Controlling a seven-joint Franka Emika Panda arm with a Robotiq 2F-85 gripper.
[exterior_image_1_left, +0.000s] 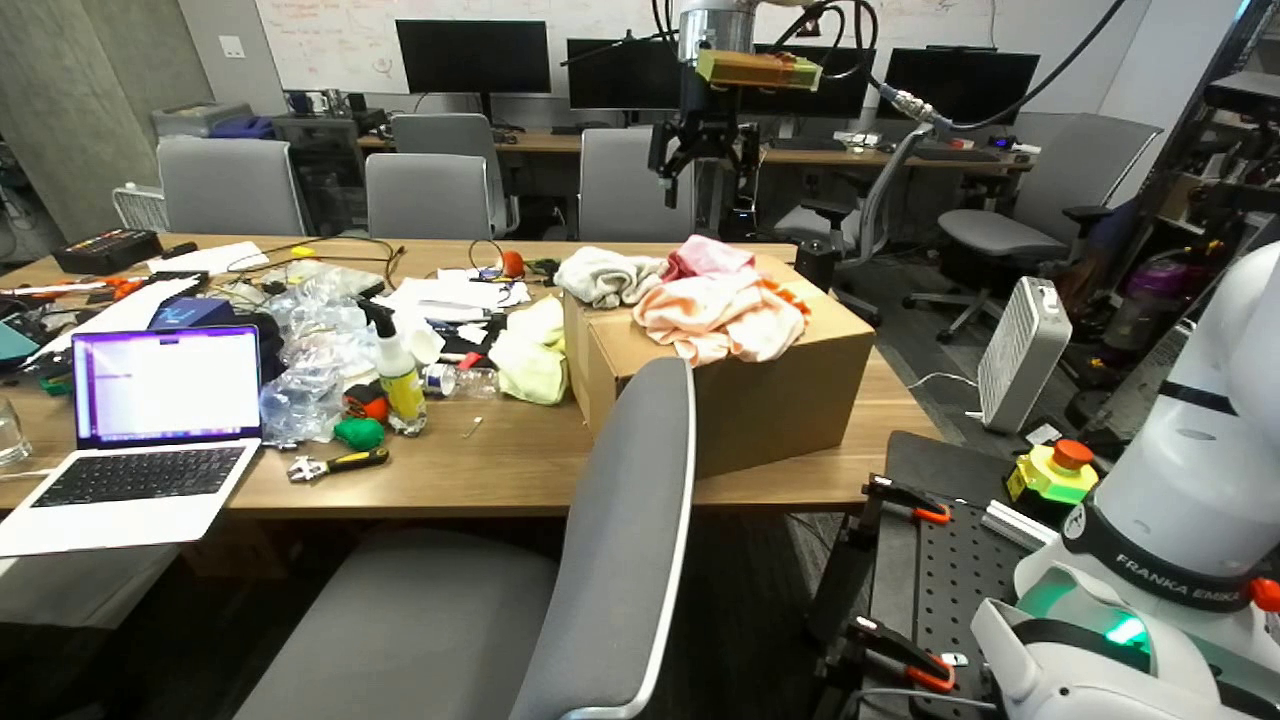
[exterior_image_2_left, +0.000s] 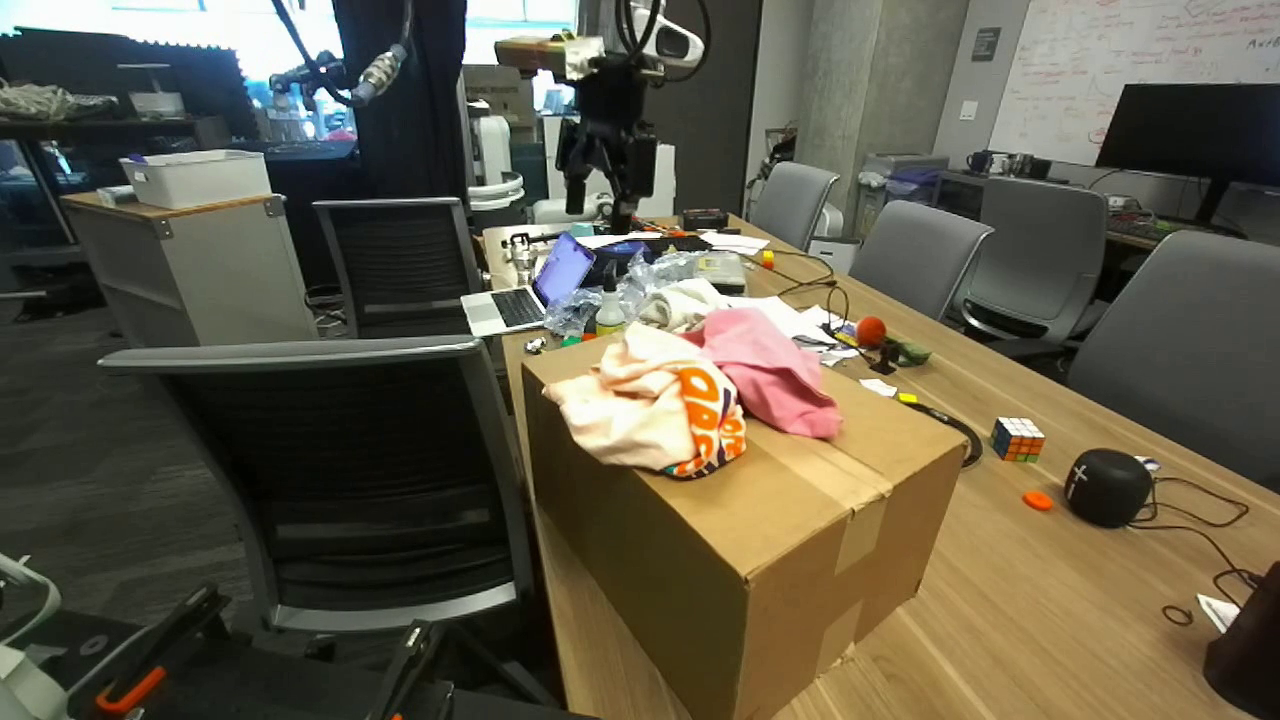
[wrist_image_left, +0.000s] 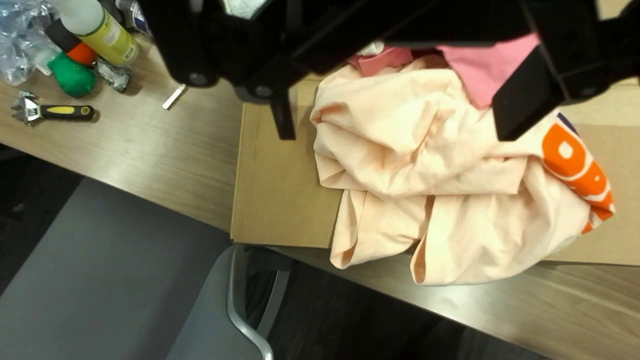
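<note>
My gripper (exterior_image_1_left: 708, 190) hangs in the air above the cardboard box (exterior_image_1_left: 768, 414), its fingers spread wide and empty. On the box lies a crumpled peach cloth (exterior_image_2_left: 636, 390) with orange lettering. Against it rests a pink cloth (exterior_image_2_left: 774, 372), and a whitish-grey cloth (exterior_image_1_left: 603, 277) lies at the box's far left end. From the wrist, the peach cloth (wrist_image_left: 414, 144) appears below and between the fingers, with clear height separating them in the exterior views. The gripper's body hides much of the pink cloth (wrist_image_left: 495, 63) there.
Left of the box, a yellow cloth (exterior_image_1_left: 533, 350), spray bottle (exterior_image_1_left: 401, 378), wrench (exterior_image_1_left: 338, 464) and laptop (exterior_image_1_left: 144, 438) crowd the table. A chair back (exterior_image_1_left: 624, 540) stands against the near side. Behind the box sit a puzzle cube (exterior_image_2_left: 1017, 439) and a black speaker (exterior_image_2_left: 1106, 487).
</note>
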